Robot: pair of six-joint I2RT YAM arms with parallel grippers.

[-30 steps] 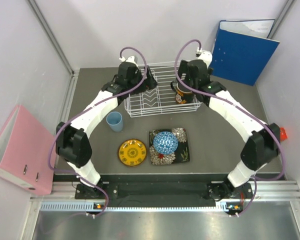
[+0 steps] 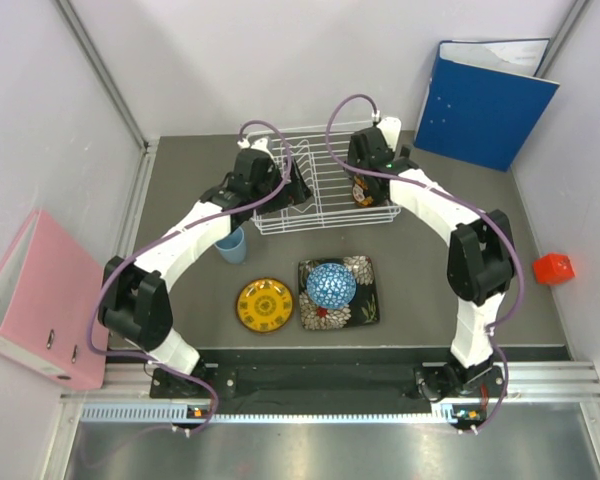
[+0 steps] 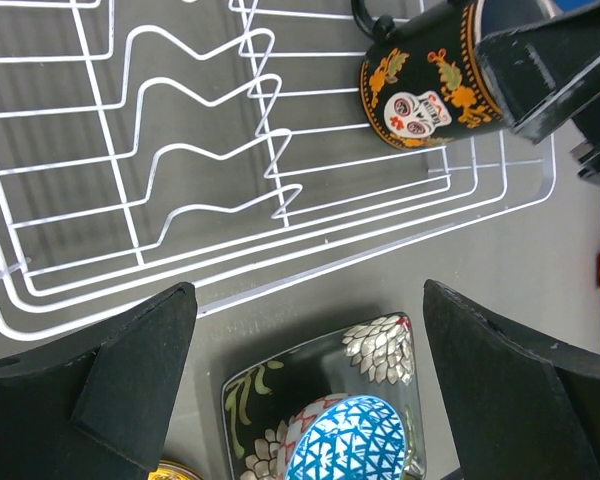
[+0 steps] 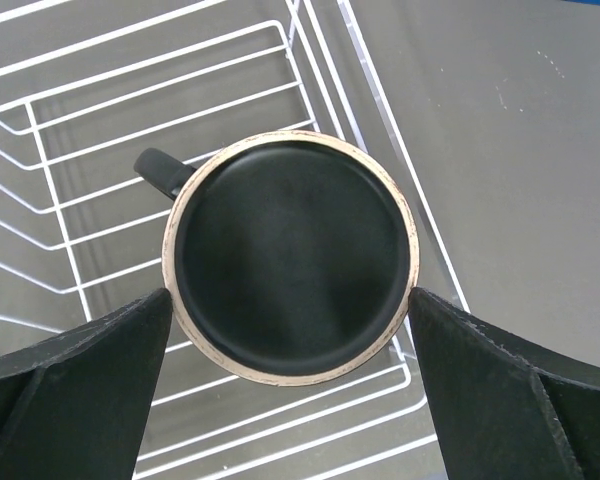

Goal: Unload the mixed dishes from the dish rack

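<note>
One dish stands in the white wire rack (image 2: pixel 325 216): a black mug (image 3: pixel 420 95) with orange flowers and a skull, upright near the rack's right end. My right gripper is open around the mug's rim, one finger on either side; its handle points to the upper left in the right wrist view. Over the rack's left part, my left gripper (image 2: pixel 298 183) is open and empty. On the counter in front are a blue cup (image 2: pixel 232 247), a yellow plate (image 2: pixel 264 305), and a square floral plate (image 2: pixel 362 312) with a blue patterned bowl (image 2: pixel 331 286) on it.
A blue binder (image 2: pixel 485 110) stands at the back right, and a pink binder (image 2: pixel 55 310) is at the left. A small red object (image 2: pixel 554 268) lies by the right wall. The counter right of the plates is clear.
My right gripper has moved left and come down around the mug. The left arm has drawn slightly back to the left and now partly covers the blue cup.
</note>
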